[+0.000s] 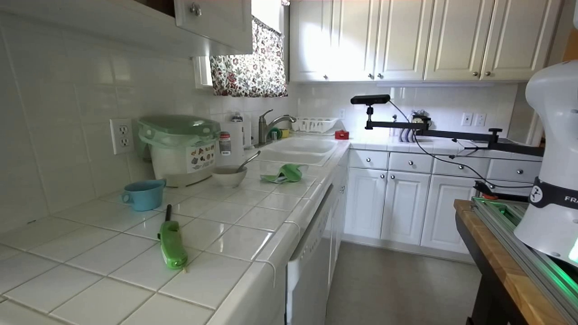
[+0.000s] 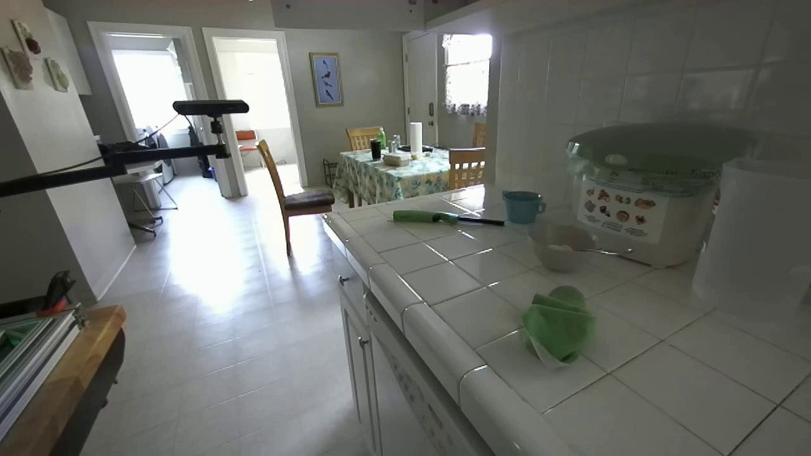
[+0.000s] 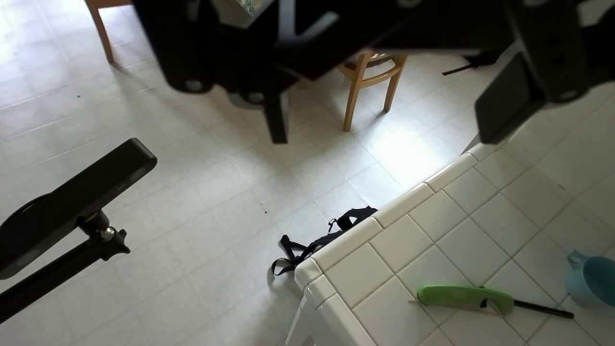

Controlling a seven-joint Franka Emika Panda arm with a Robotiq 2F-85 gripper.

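Note:
High over the counter's end, my gripper stands open in the wrist view, its dark fingers wide apart with nothing between them. Neither exterior view includes it. Below and to the right, a green lighter with a black stem lies on the white tiles, well apart from the fingers. The blue cup is upright close to the stem's tip. Farther along the counter are a pale bowl with a spoon leaning in it and a crumpled green cloth.
A lidded container stands against the tiled wall, with the sink beyond. Black straps show beside the counter's edge. A camera on a black arm reaches over open floor. The counter's front corner is bare.

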